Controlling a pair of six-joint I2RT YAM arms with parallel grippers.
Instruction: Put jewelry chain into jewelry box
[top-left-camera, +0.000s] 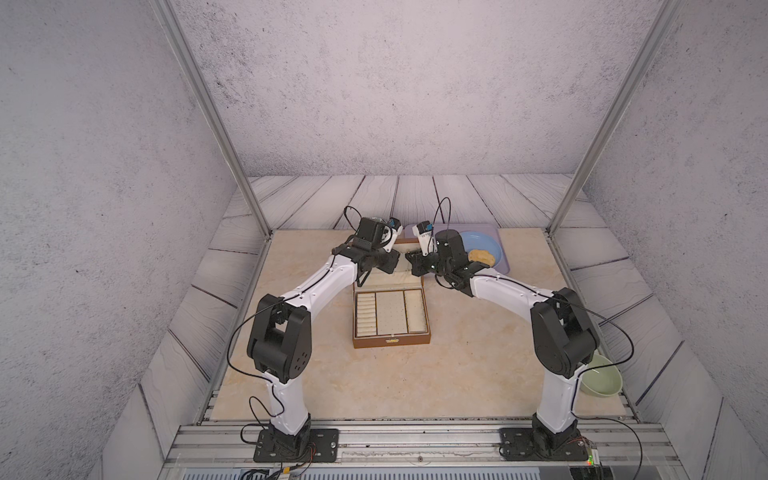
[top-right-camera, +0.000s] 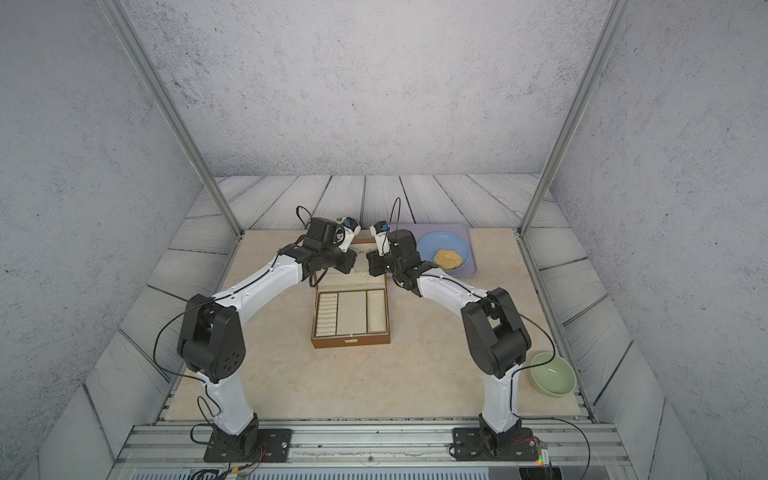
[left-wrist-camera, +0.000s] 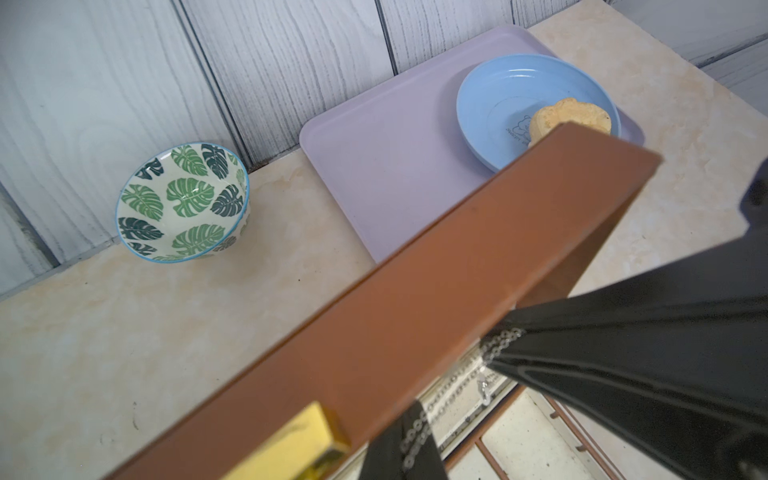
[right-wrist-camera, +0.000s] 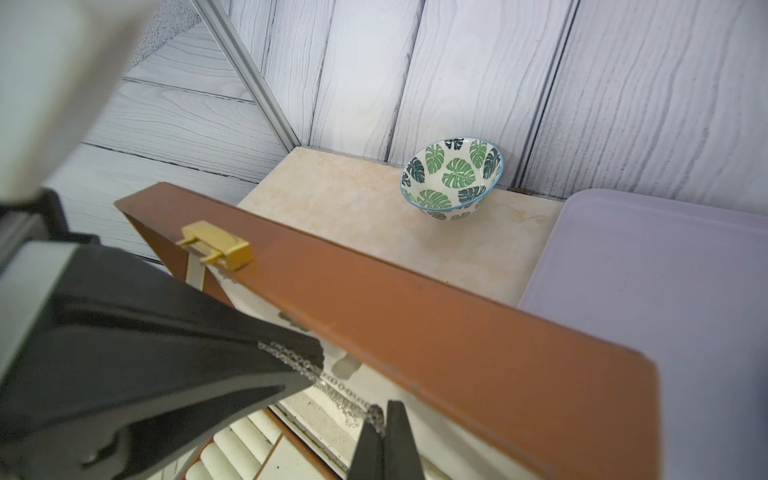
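A thin silver chain (left-wrist-camera: 457, 382) runs doubled between my two grippers, with a small clear pendant hanging from it in the left wrist view. My left gripper is shut on one end of the chain, and my right gripper is shut on the other. The brown jewelry box (top-left-camera: 392, 341) stands with its lid up and its cream compartments facing upward. Both grippers face each other close to the inner side of the raised lid (right-wrist-camera: 432, 320), whose gold clasp (right-wrist-camera: 217, 244) shows. In the top views, the arms hide the chain.
Behind the lid stands a leaf-patterned bowl (left-wrist-camera: 189, 200). A lilac tray (left-wrist-camera: 384, 144) bears a blue plate (left-wrist-camera: 488, 104) with a pale yellow food-like piece (left-wrist-camera: 572, 114). A green bowl (top-left-camera: 600, 380) sits front right. Clear tabletop lies before the box.
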